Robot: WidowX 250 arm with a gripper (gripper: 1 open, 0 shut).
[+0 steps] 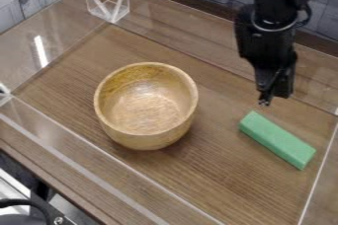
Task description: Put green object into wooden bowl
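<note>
The green object (pixel 278 140), a long rounded block, lies flat on the table at the right, slanting down toward the right edge. To its left stands the wooden bowl (pixel 109 96), round and light brown, with its inside bare. My dark gripper (pixel 268 98) points downward just beyond the green object's upper end in the view, apart from it in the picture. Its fingertips are small and dark, so how wide they stand cannot be made out. Nothing green shows at them.
A clear plastic stand (pixel 109 8) is at the far upper left. The wooden table (pixel 185 175) is clear between the bowl and the green object, and in front of both. Black cables lie at the lower left corner.
</note>
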